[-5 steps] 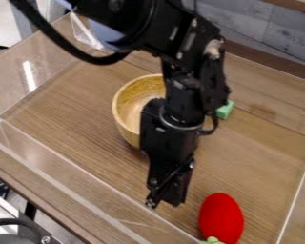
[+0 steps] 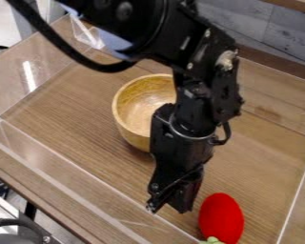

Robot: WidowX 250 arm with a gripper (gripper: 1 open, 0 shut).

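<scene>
My black gripper (image 2: 168, 195) hangs low over the wooden table in the middle of the camera view, its fingers shut, with nothing visible between them. A yellow bowl (image 2: 132, 103) stands behind the arm, partly hidden by it. A red object (image 2: 220, 216) with a bit of green at its lower end, like a toy tomato or strawberry, lies to the right of my fingertips, apart from them.
Bare table (image 2: 66, 114) spreads to the left and right. A grey wall closes off the back. Cables and dark hardware sit past the table's front left corner.
The arm has shifted slightly to the right. A small green object seen behind the arm at the right a second ago is now hidden or out of sight.
</scene>
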